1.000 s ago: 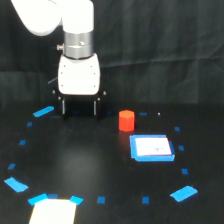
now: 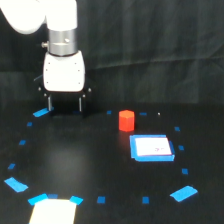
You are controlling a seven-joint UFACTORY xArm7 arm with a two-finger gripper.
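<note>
A small red block [image 2: 126,121] sits on the dark table, right of the middle. Just in front of it and to its right lies a blue tray-like piece [image 2: 135,153] with a white inside. My gripper [image 2: 65,104] is at the back left, below its white hand, well to the left of the red block and apart from it. Its dark fingers are hard to make out against the background but appear spread apart, with nothing seen between them.
A pale square object [image 2: 52,212] is cut off by the bottom edge at the left. Blue tape pieces mark the table, including a strip [image 2: 184,193] at the right front. The table's middle and left are otherwise clear.
My arm and gripper have moved to the left and very slightly up, farther from the red block. The block, the blue piece and the pale square have stayed in place.
</note>
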